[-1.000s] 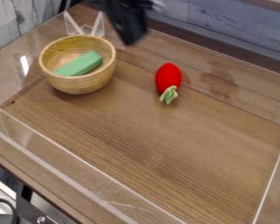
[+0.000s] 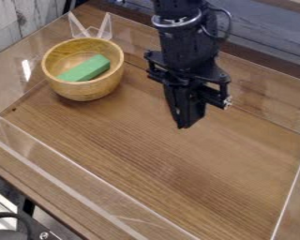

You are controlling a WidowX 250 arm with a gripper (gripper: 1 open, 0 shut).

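My dark gripper (image 2: 187, 115) hangs low over the middle of the wooden table, its body filling the upper centre of the view; its tip appears shut, with nothing seen between the fingers. A green block (image 2: 85, 67) lies in a round yellow wooden bowl (image 2: 90, 92) at the upper left. The red object with a green top seen earlier is hidden behind the gripper.
The front and right of the table (image 2: 165, 187) are clear. A pale wall (image 2: 272, 47) runs along the back. A dark cable (image 2: 8, 225) lies at the bottom left corner.
My gripper has come down and forward from the back of the table to over its middle, covering the red object. The bowl and green block have stayed in place.
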